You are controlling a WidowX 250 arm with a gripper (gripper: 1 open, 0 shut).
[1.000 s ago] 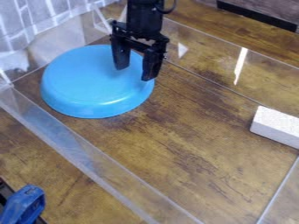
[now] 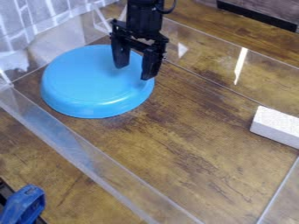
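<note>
My black gripper [image 2: 138, 54] is at the top centre, lowered over the back right part of a large round blue object [image 2: 87, 87], its fingers apart. One finger is over the blue surface and the other is near its right edge. Whether the fingertips touch it is unclear.
A white block [image 2: 277, 124] lies on the wooden floor at the right. A dark blue item [image 2: 17, 207] is at the bottom left corner. Clear panels border the area on the left and right. The wooden surface [image 2: 176, 149] is bare in the middle and lower right.
The gripper has shifted very slightly. The blue object looks unmoved.
</note>
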